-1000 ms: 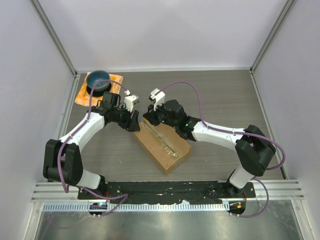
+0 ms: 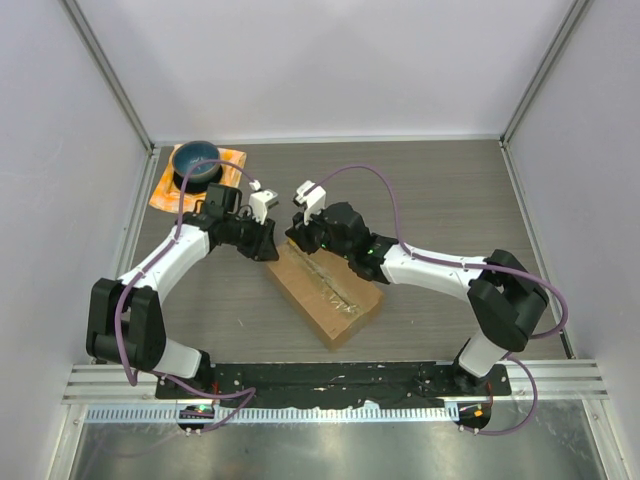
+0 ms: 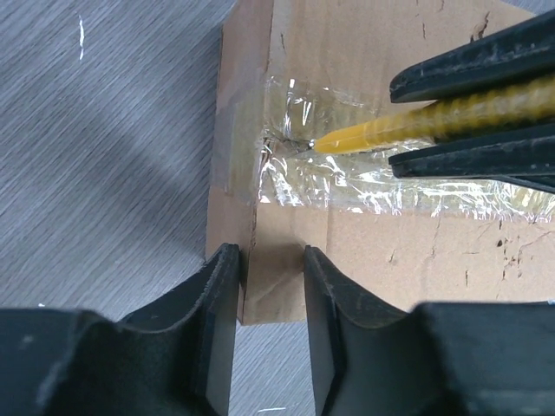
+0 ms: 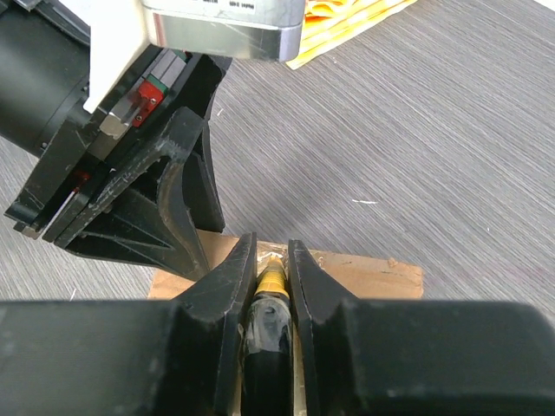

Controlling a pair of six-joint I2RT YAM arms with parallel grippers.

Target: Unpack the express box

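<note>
A brown cardboard box (image 2: pixel 325 295) lies at an angle on the table, with clear tape (image 3: pixel 347 186) along its top seam. My right gripper is shut on a yellow-and-black pointed tool (image 4: pixel 274 279). In the left wrist view the tool's yellow tip (image 3: pixel 334 141) meets the tape near the box's end, where the tape looks torn. My left gripper is part open at the box's corner in that view. Cardboard shows between its fingers; whether they touch it I cannot tell.
A dark blue bowl (image 2: pixel 196 160) stands on an orange cloth (image 2: pixel 232 158) at the back left. Bare table (image 2: pixel 440 200) lies to the right and behind the box. The two grippers are close together at the box's far end.
My right gripper has shifted very slightly at the box's far end. The left gripper's fingers look closer together than before. The box has not visibly moved.
</note>
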